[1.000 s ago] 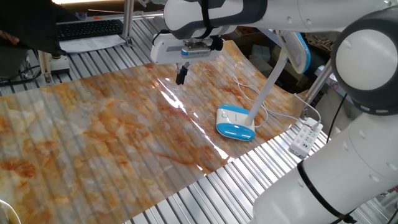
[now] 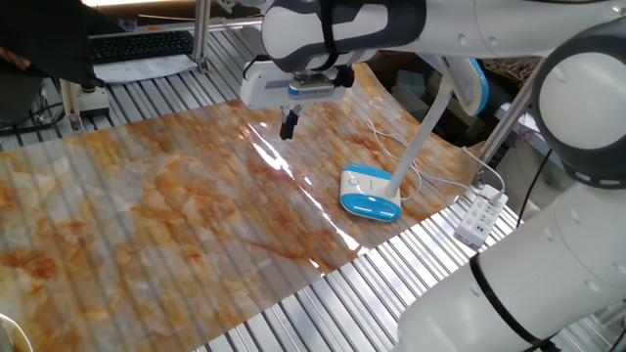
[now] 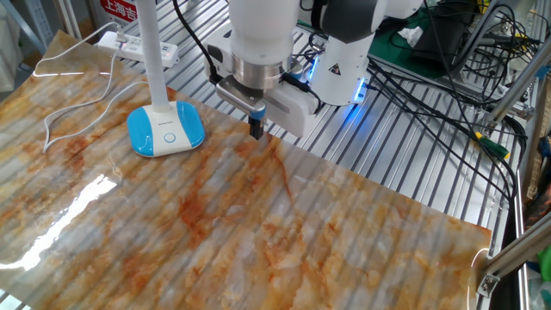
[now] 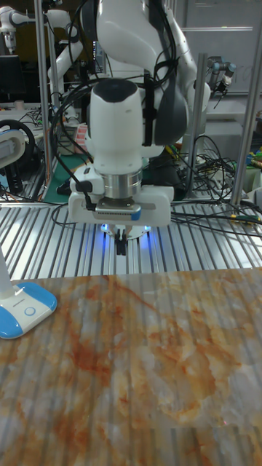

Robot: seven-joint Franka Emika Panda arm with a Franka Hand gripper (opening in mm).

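My gripper hangs above the marbled sheet, its dark fingers pointing down. In exterior view 3 the fingers stand together, and nothing shows between them, so it looks shut. A blue-and-white desk lamp has its base on the sheet, apart from the gripper. Exterior view 2 puts that lamp base to the left of the gripper.
A white power strip lies on the slatted metal table beyond the sheet, with white cables looping near the lamp. The lamp's post rises as an obstacle. Most of the sheet is bare. Black cables clutter the slats by the arm's base.
The arm and gripper have shifted slightly, a little right and down in exterior view 1. The lamp and the sheet have stayed in place.
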